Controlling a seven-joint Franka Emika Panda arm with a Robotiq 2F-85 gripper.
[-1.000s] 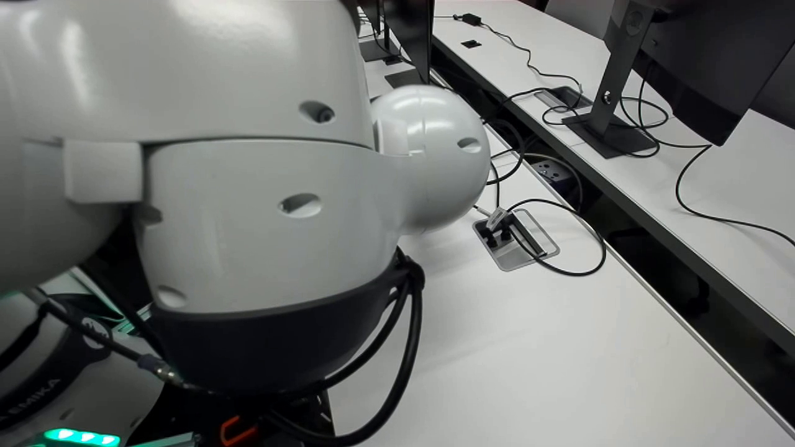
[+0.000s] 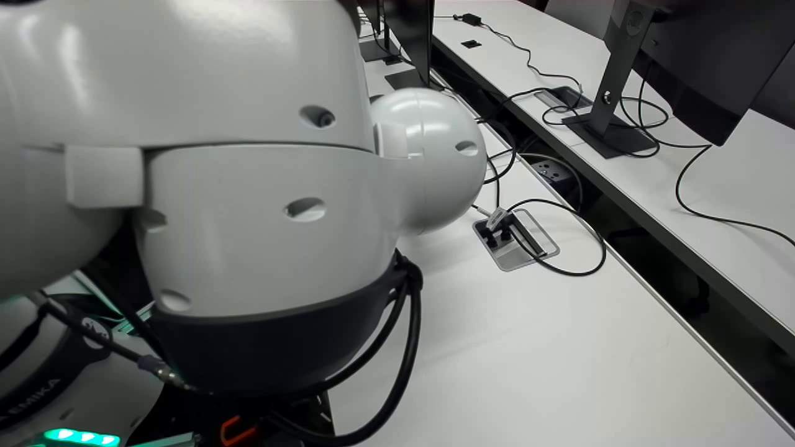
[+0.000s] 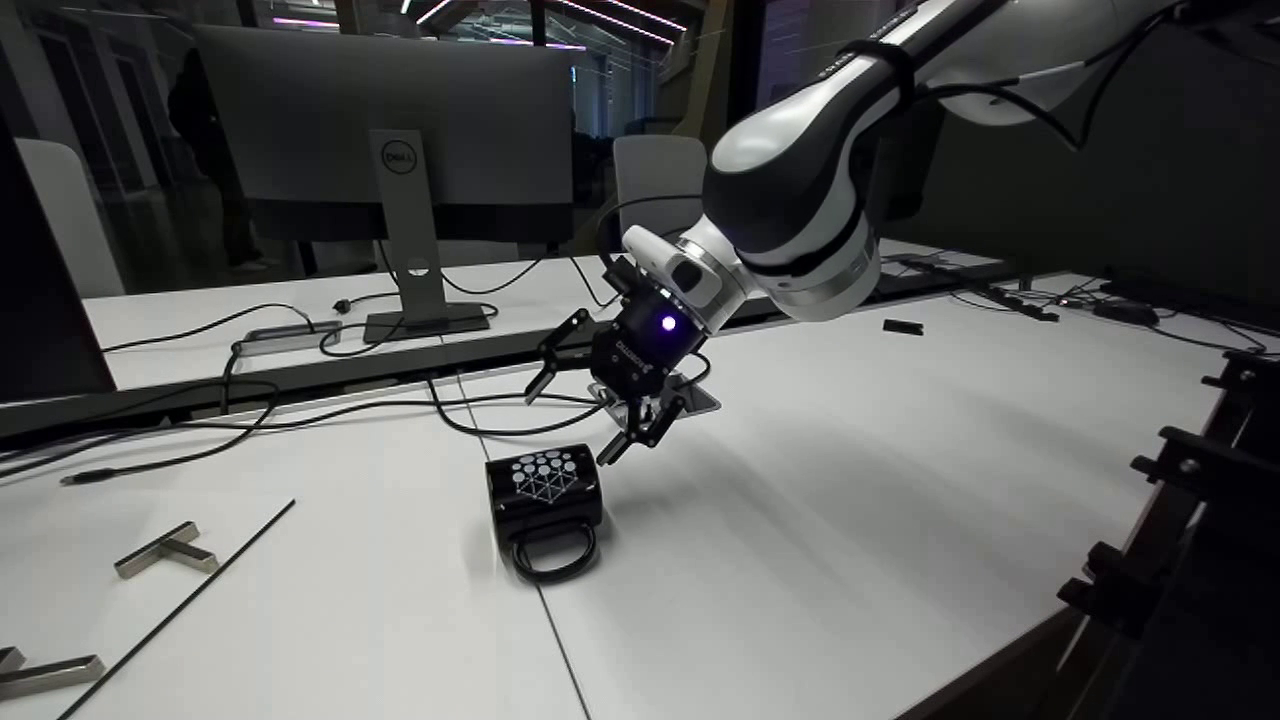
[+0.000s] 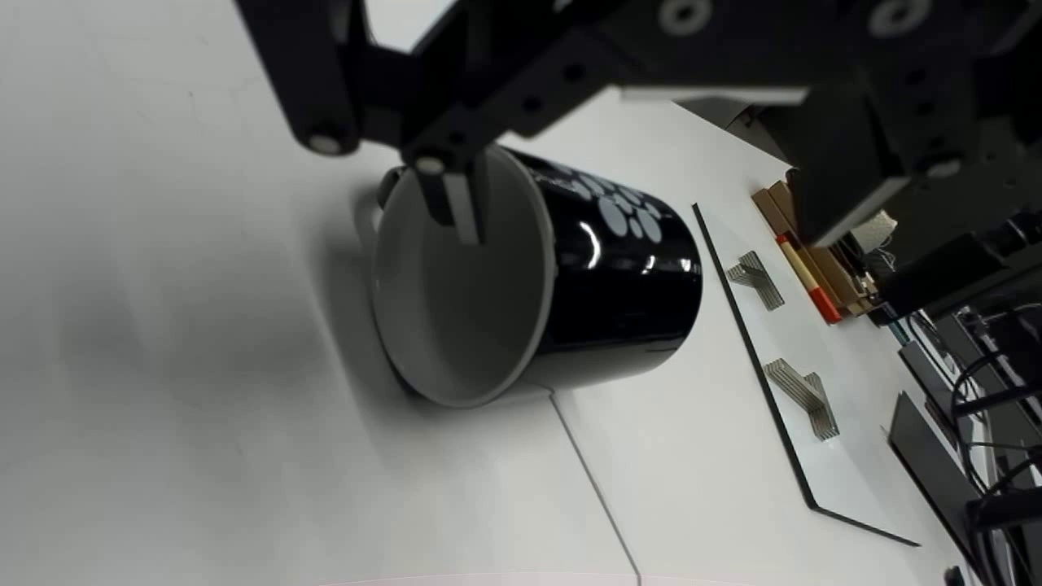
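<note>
A black mug (image 3: 546, 492) with a pale dot-and-line pattern lies on its side on the white table. Its handle (image 3: 558, 556) points toward the camera in exterior view 2. In the wrist view, the mug's pale mouth (image 4: 440, 303) faces the arm. Above and close to the mug, my gripper (image 3: 572, 421) stands open with nothing between its fingers. One finger (image 4: 469, 207) overlaps the mug's mouth in the wrist view; I cannot tell whether it reaches inside. The other finger (image 4: 855, 200) is spread wide on the far side. Exterior view 1 hides the gripper and mug behind the arm.
Metal T-shaped pieces (image 3: 168, 550) lie beyond a dark strip (image 3: 204, 588) to the mug's left. Black cables (image 3: 360, 414) run behind the mug, near a table socket (image 2: 514, 239). The table to the right in exterior view 2 is largely clear.
In exterior view 1 the arm's rounded joint has shifted very slightly down and to the left. Nothing else there visibly differs.
</note>
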